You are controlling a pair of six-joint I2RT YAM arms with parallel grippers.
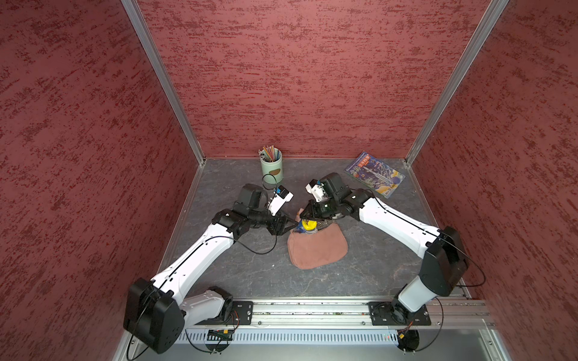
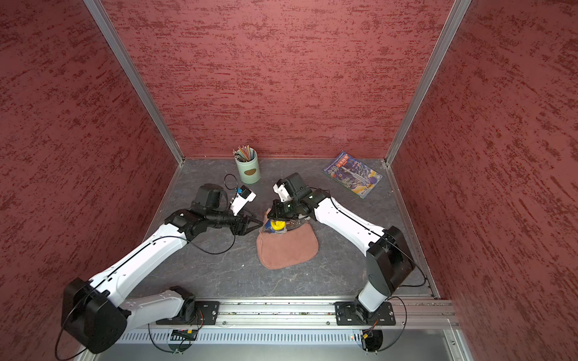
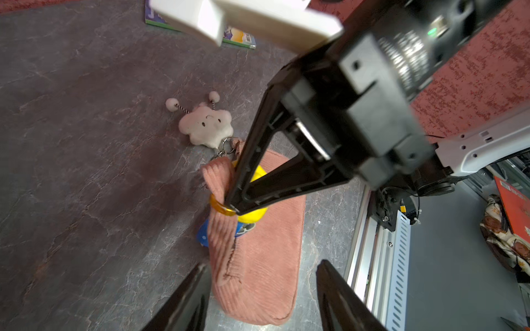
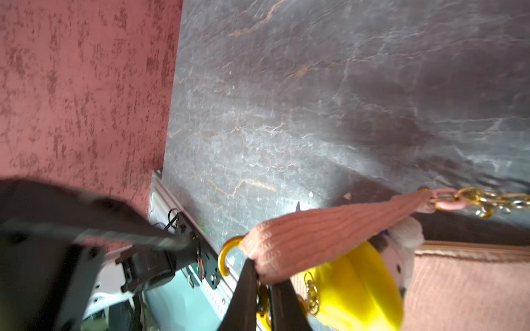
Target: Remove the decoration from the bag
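Observation:
The pink bag (image 1: 317, 246) lies on the dark table, its ribbed strap (image 3: 223, 237) raised at the left side. A yellow-topped charm with a pale face (image 4: 353, 292) hangs against the strap; its blue part (image 3: 202, 234) peeks out behind. A gold hook (image 3: 221, 207) loops around the strap, and my right gripper is shut on the gold clasp, over the bag's far left corner. A white cloud plush (image 3: 207, 127) lies beyond the bag on a ring. My left gripper stands open left of the bag, nothing between its fingers.
A green cup of pencils (image 1: 272, 166) stands at the back left. A comic book lies at the back right. Both arms crowd the bag's far edge. Table surface (image 1: 234, 273) is clear at the front left.

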